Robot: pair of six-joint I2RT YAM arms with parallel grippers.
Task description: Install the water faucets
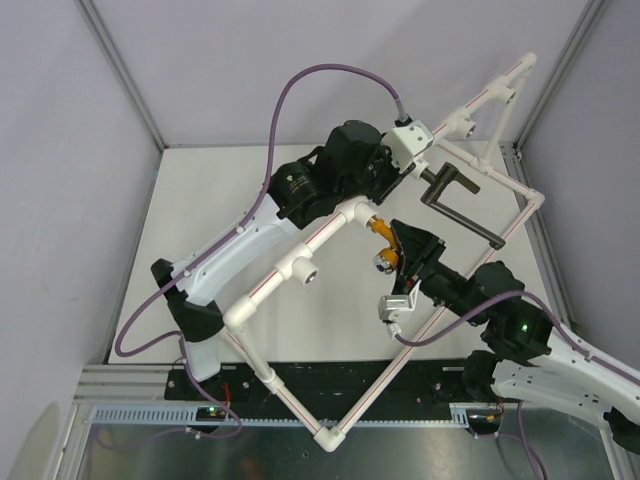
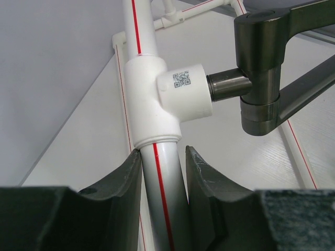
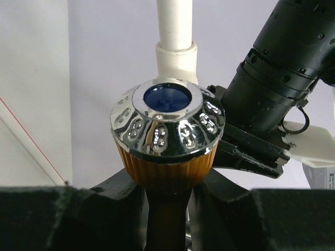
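Note:
An orange faucet (image 1: 381, 228) with a chrome, blue-capped knob (image 3: 167, 123) sits at a tee on the white pipe frame (image 1: 324, 232). My right gripper (image 1: 405, 250) is shut on it from the lower right. My left gripper is around the white pipe beside a tee fitting (image 2: 152, 94) in the left wrist view, its fingers close on either side of the pipe; whether they grip it is unclear. A dark metal faucet (image 2: 261, 73) is fitted in that tee, to the upper right of the orange one in the top view.
Another open tee (image 1: 302, 270) is lower on the frame. The frame's far rails and upper branch (image 1: 500, 90) stand at the back right. The white board (image 1: 190, 210) is clear at left. Both arms crowd the middle.

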